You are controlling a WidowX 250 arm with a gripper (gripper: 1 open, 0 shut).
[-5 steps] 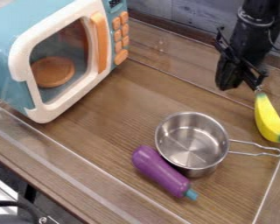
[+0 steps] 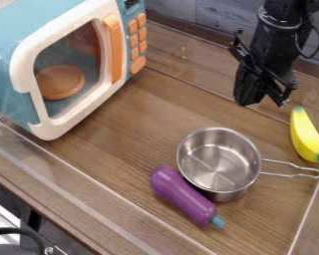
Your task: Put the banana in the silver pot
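Observation:
A yellow banana (image 2: pixel 306 135) lies at the right side of the table, its tips greenish. Left of it and lower in the view is the silver pot (image 2: pixel 218 162), empty, its wire handle reaching right to just below the banana's lower end. My black gripper (image 2: pixel 262 98) hangs pointing down, just up and left of the banana's upper tip. I see no object held in it. The fingers are dark and small, so how far apart they stand is unclear.
A purple toy eggplant (image 2: pixel 186 195) rests against the pot's lower left side. The toy microwave (image 2: pixel 72 60) with a round brown piece inside fills the upper left. Bare wood lies between the microwave and the gripper.
Over the last second the gripper has shifted a little to the left, away from the banana's tip. The banana, pot and eggplant have stayed in place.

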